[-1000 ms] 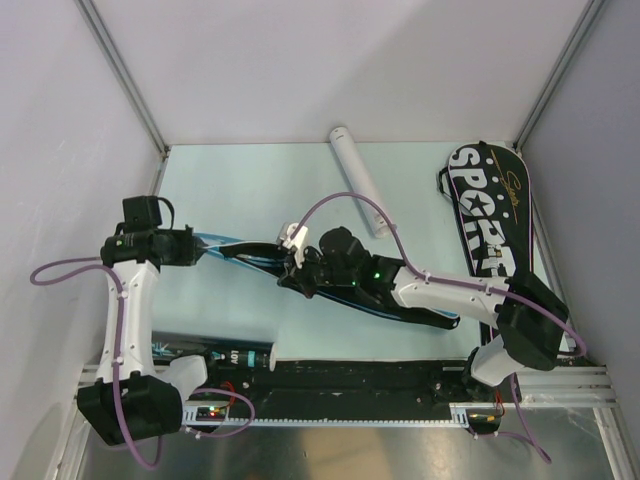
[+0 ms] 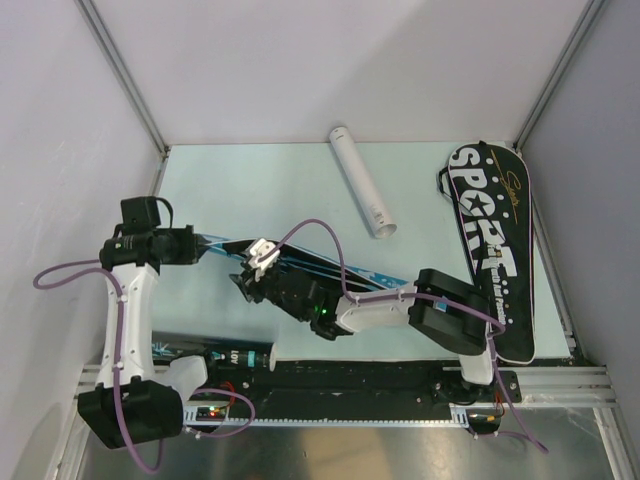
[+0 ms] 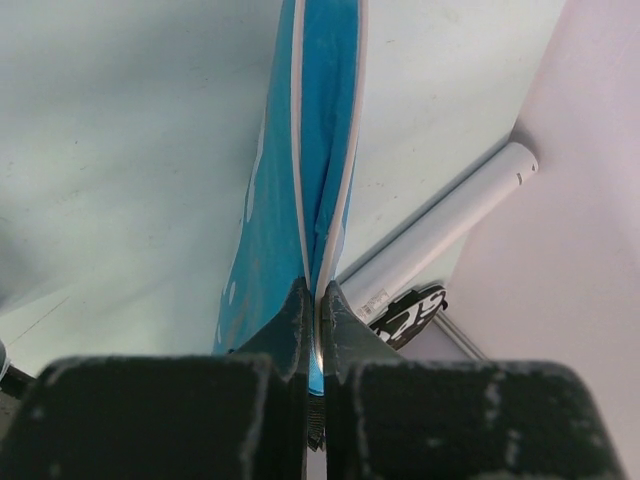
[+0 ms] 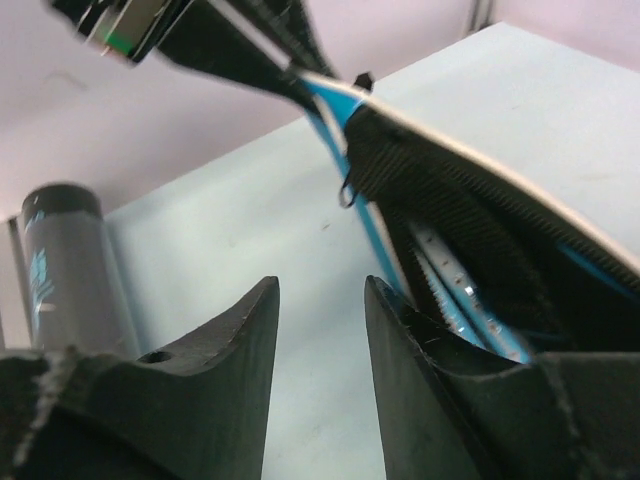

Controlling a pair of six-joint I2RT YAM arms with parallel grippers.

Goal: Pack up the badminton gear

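Note:
A blue and black racket bag (image 2: 385,279) lies diagonally across the table. My left gripper (image 2: 198,245) holds its end shut between the fingertips; in the left wrist view the blue fabric (image 3: 280,180) with pale edging runs into the fingers. My right gripper is part open beside the bag's open edge, its fingertips apart, with a black strap and zipper pull (image 4: 375,155) above them. In the top view the right arm covers much of the bag.
A white tube (image 2: 360,180) lies at the back, a black SPORT bag (image 2: 490,250) at the right. A dark tube (image 4: 75,270) lies along the front left edge. The back left of the table is clear.
My right gripper has moved left and the arm has swung toward the front, uncovering more of the bag's blue edge. The left arm looks unmoved.

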